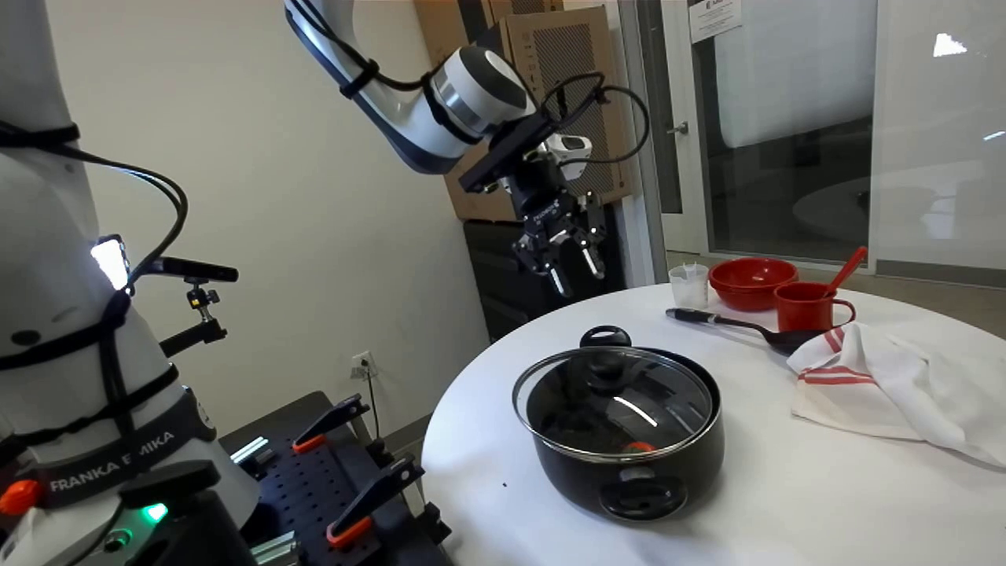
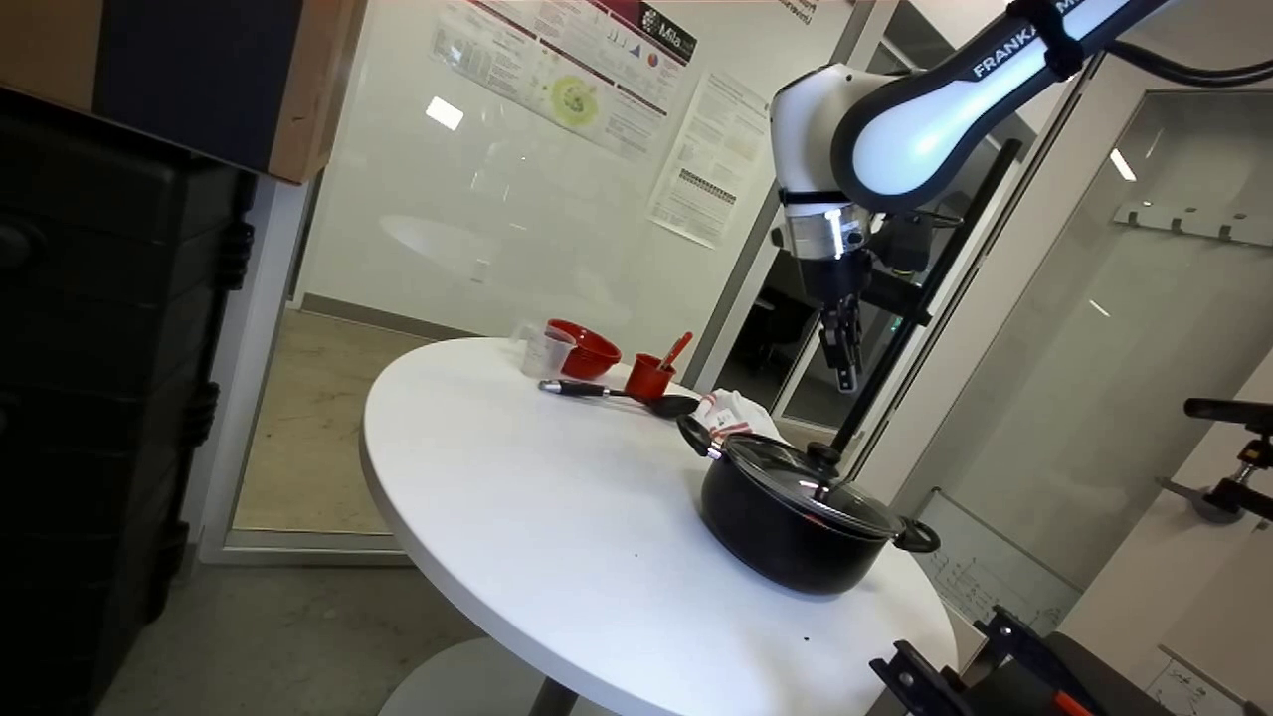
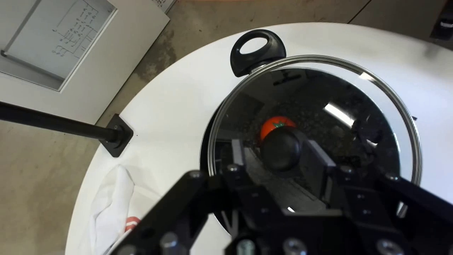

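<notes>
A black pot [image 1: 566, 472] stands on the white table with its glass lid [image 1: 651, 401] shifted off centre. The lid's rim overhangs the pot on one side, and in the wrist view a strip of white table shows through the glass there. Under the glass lies a red thing with a green top [image 3: 276, 125], tomato-like. The lid's black knob [image 2: 823, 454] points up, free of any grip. Well above and behind the pot in exterior view 1, my gripper [image 1: 577, 273] hangs open with empty space between its fingers. From the wrist, the knob appears below the parted fingertips.
Behind the pot lie a black ladle [image 1: 721, 321], a clear cup [image 1: 689, 286], red bowls [image 1: 752, 283] and a red mug [image 1: 804, 311] holding a red utensil. A white towel [image 1: 886, 387] rests at the right. The table's near left is bare.
</notes>
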